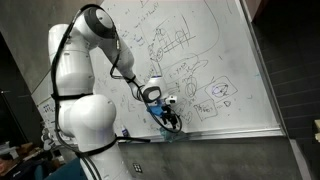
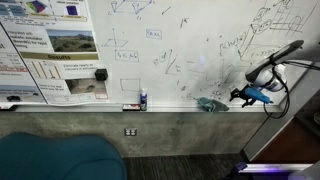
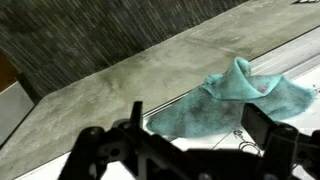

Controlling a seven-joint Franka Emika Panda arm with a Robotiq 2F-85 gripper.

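A teal cloth lies bunched on the whiteboard's ledge, partly against the white board; it also shows as a small green heap in exterior view 2. My gripper stands open, its dark fingers spread wide, with the cloth in front of and between them in the wrist view. In exterior view 2 the gripper is just right of the cloth, apart from it. Exterior view 1 shows the gripper close above the cloth, which it partly hides.
The whiteboard carries many drawings. On its ledge stand a spray bottle and a dark eraser, left of the cloth. A teal chair is at the lower left. Grey wall lies below the ledge.
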